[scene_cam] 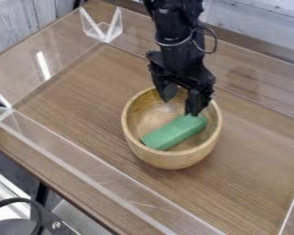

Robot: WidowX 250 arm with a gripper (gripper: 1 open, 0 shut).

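A round tan bowl (172, 157) sits at the centre of the wooden table, holding a green oblong block (175, 131) that lies diagonally inside it. The black gripper (182, 94) hangs over the back of the bowl, open, its fingers pointing down toward the bowl's interior. Whether the fingertips touch the bowl is hard to tell.
A clear V-shaped object (102, 26) stands at the back left. A black cable or device (21, 218) lies at the lower left corner. The table (63, 110) is clear to the left and right of the bowl.
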